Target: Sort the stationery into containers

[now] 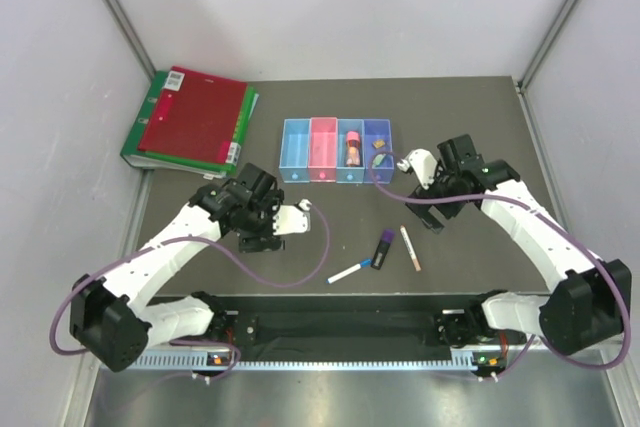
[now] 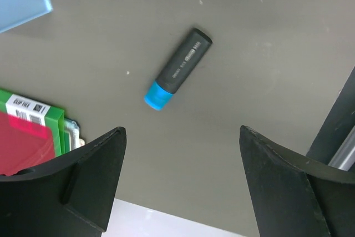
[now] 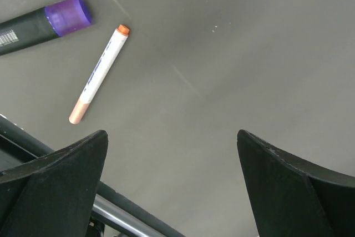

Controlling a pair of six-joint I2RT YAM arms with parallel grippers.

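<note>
My left gripper (image 1: 262, 239) stands open at left of the table; in the left wrist view a black marker with blue cap (image 2: 178, 69) lies between and beyond its fingers. My right gripper (image 1: 430, 217) is open above the right side. A black marker with purple cap (image 1: 382, 249), an orange-and-white pen (image 1: 411, 248) and a white marker with blue cap (image 1: 349, 271) lie on the table. At the back, the four-compartment organizer (image 1: 294, 147) holds a pink-topped item (image 1: 353, 149) in its third compartment and small items in the fourth.
Green and red binders (image 1: 195, 122) are stacked at the back left. Walls border the table on the sides and back. The middle between organizer and markers is clear.
</note>
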